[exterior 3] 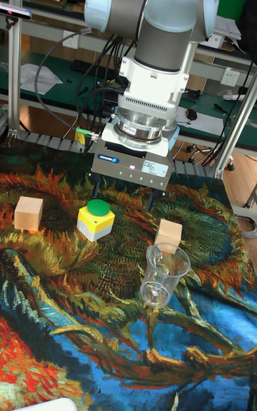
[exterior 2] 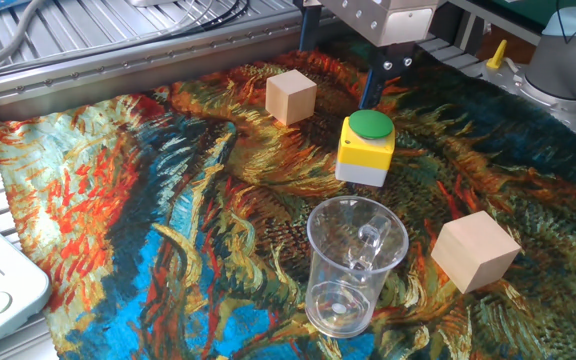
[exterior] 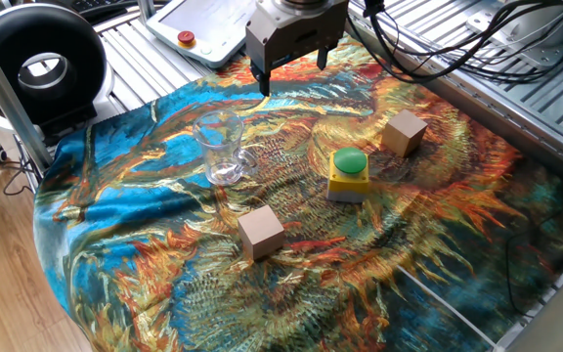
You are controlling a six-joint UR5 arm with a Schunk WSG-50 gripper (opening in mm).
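My gripper [exterior: 293,74] hangs above the cloth, its two fingers wide apart with nothing between them; the view from the far side also shows the gripper [exterior 3: 124,192] open. A clear plastic mug [exterior 2: 356,270] with a handle stands upright on the cloth. Close to it lies a wooden cube [exterior 2: 475,252], apart from the mug in the second view. The other wooden cube [exterior: 404,133] rests on the opposite side of a yellow and white box with a green button [exterior: 348,174]. None of these touches my gripper.
A patterned, slightly wrinkled cloth [exterior: 145,244] covers the table. A teach pendant with a red stop button [exterior: 186,39] lies at the back edge. Black cables [exterior: 428,73] hang beside the arm. Metal frame rails border the table. Bare cloth surrounds the objects.
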